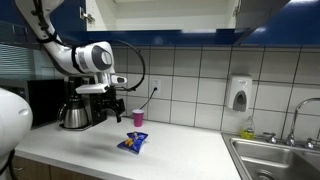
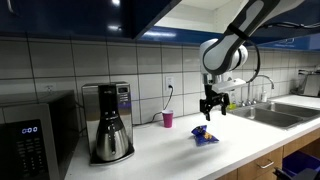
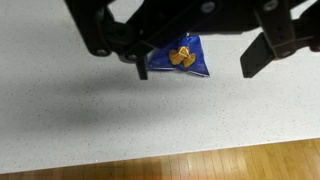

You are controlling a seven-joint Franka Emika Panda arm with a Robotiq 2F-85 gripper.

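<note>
A blue bag with a yellow-orange patch (image 1: 132,143) lies on the white counter (image 1: 185,145). The wrist view shows this same bag (image 3: 192,64) partly hidden behind the gripper's dark body. My gripper (image 1: 107,116) hangs above the counter, to the left of the bag in exterior view 1. Its two fingers stand wide apart, one finger (image 3: 258,56) at the right of the wrist view, with nothing held between them. In exterior view 2 the gripper (image 2: 217,112) is over the counter, to the right of the bag (image 2: 205,135).
A pink cup (image 1: 139,118) stands by the tiled wall. The coffee maker (image 2: 108,120) with its steel carafe and a microwave (image 2: 34,150) occupy one end. A sink (image 1: 275,160) with a soap bottle (image 1: 248,130) lies at the other. Between bag and sink the counter is clear.
</note>
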